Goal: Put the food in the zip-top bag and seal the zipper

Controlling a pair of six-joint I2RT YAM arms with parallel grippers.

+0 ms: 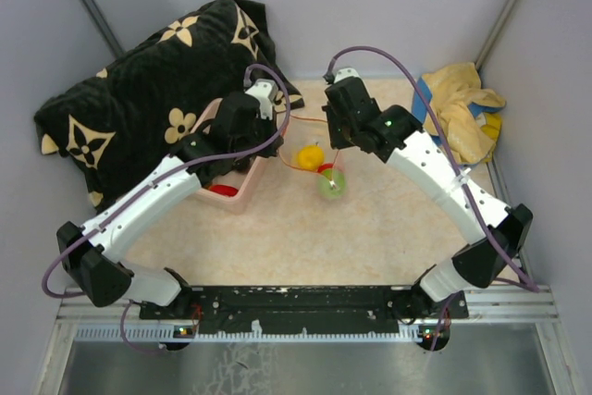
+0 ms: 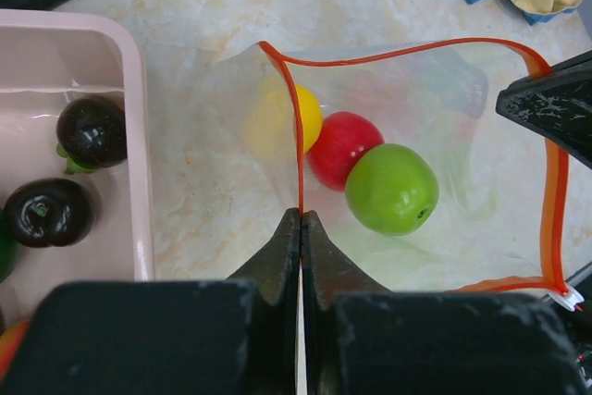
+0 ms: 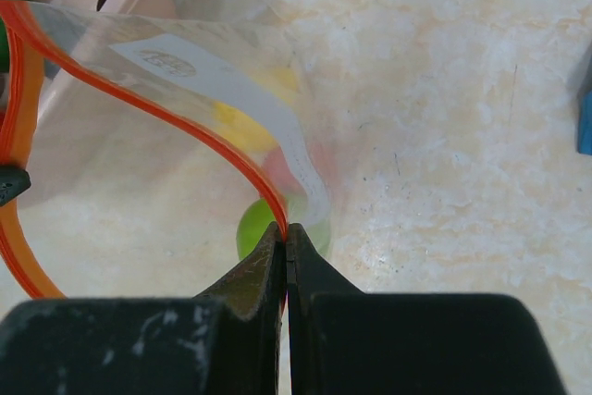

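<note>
A clear zip top bag with an orange zipper edge [image 2: 412,46] stands open between the grippers, holding a yellow fruit [image 1: 309,156], a red fruit [image 2: 340,143] and a green apple [image 2: 390,190]. My left gripper is shut on the bag's left edge. My right gripper is shut on the opposite edge, the orange strip running into its fingertips; its fingers also show at the right of the left wrist view.
A pink bin [image 2: 138,182] with dark vegetables and other food sits at left, beside a black patterned cushion [image 1: 111,108]. A yellow and blue cloth bag [image 1: 458,113] lies at back right. The front tabletop is clear.
</note>
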